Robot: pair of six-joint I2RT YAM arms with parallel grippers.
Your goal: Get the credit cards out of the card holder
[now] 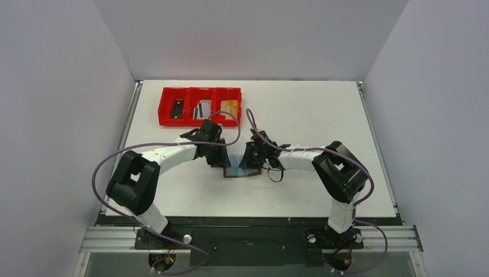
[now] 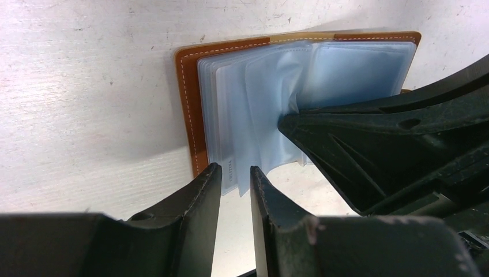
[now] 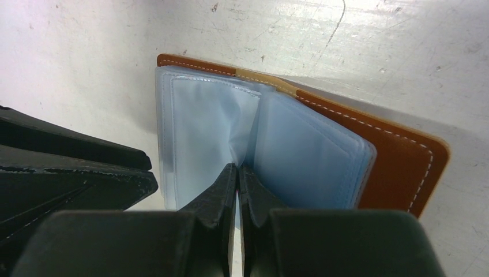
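Note:
The card holder (image 1: 235, 171) lies open on the table, a brown cover with stitched edges and a stack of clear bluish sleeves (image 2: 256, 104). No separate card can be made out. In the left wrist view my left gripper is part open at the holder's left side, its fingertips by the sleeves' lower left edge. Over the middle stands my right gripper, shut, with a sleeve creased up against its tips. Whether the thin plastic is pinched there cannot be seen.
Behind the holder, at the back left, a red tray (image 1: 163, 107) has three compartments holding a dark item, grey and dark pieces, and a tan item. Both grippers are close together over the holder. The table's right side is clear.

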